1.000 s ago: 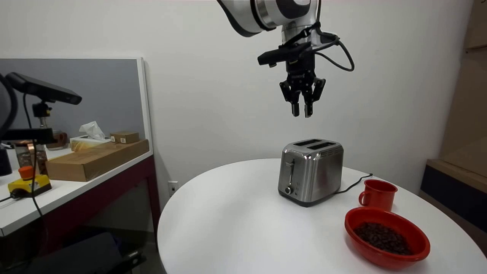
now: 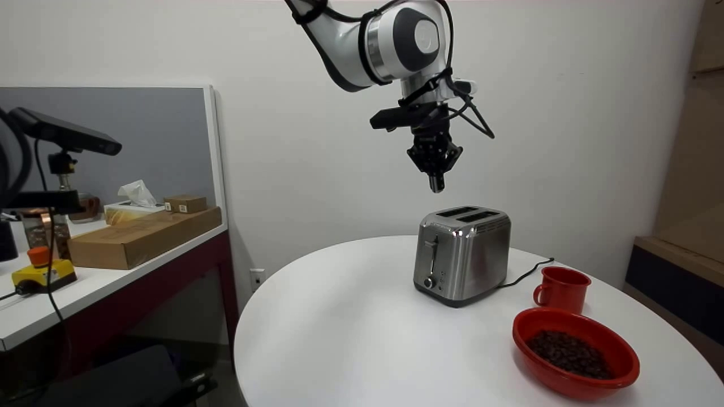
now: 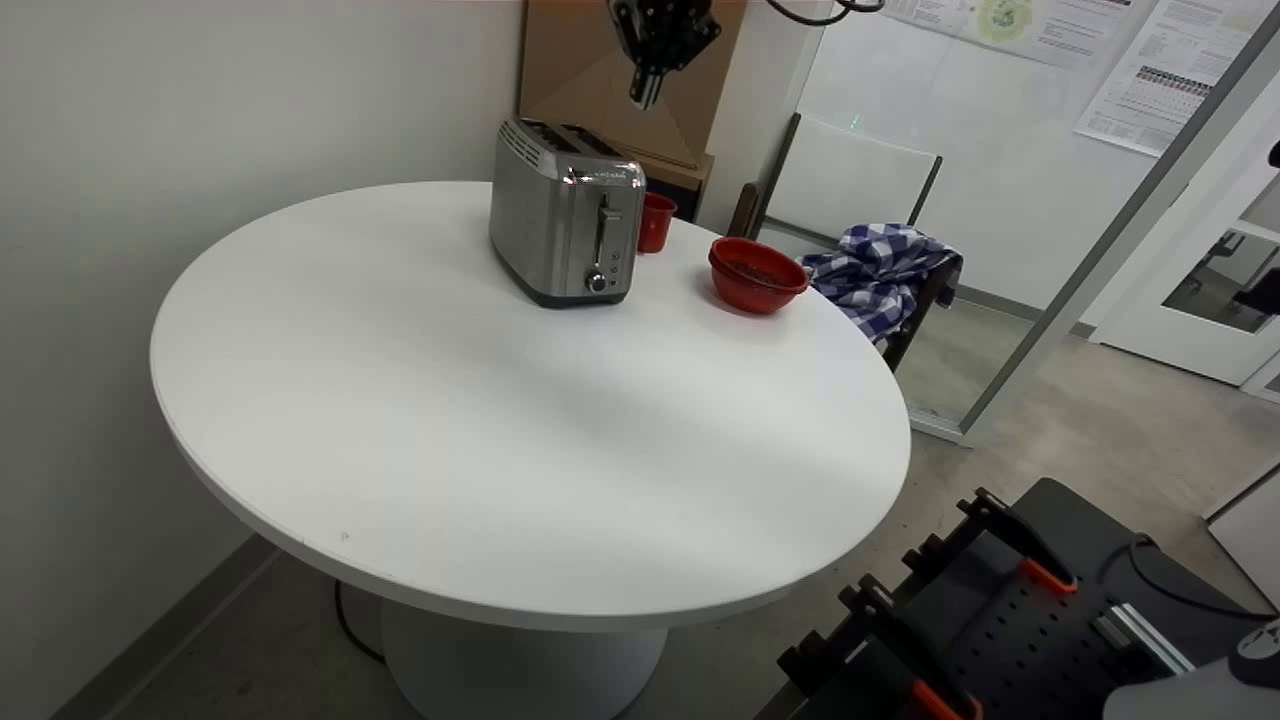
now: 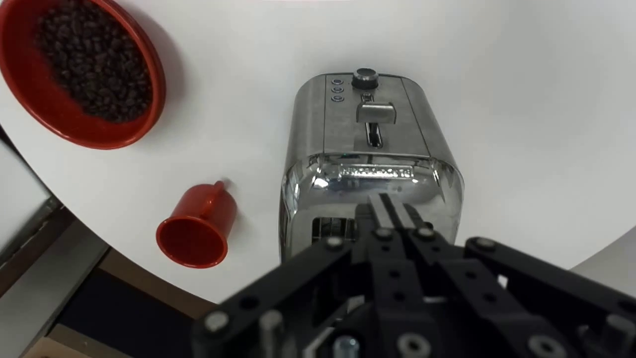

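Note:
My gripper (image 2: 437, 183) is shut, with nothing showing between its fingers, and hangs in the air above the front end of the silver toaster (image 2: 462, 261). In the wrist view the fingertips (image 4: 380, 210) cover part of the toaster's shiny top and hide much of its slots. The toaster's lever (image 4: 376, 113) stands at the upper end of its slit, close to the slots, with a knob (image 4: 364, 78) below it. Exterior view 2 shows the gripper (image 3: 647, 94) clear of the toaster (image 3: 564, 216), not touching it.
A red mug (image 2: 564, 289) and a red bowl (image 2: 575, 380) of dark beans stand on the right of the round white table (image 2: 339, 325). A black cord (image 2: 526, 274) trails behind the toaster. The table's left and front are bare.
The gripper's fingers were apart and are together now. My arm has come lower and moved slightly left in exterior view 1. The toaster, mug and bowl have not moved.

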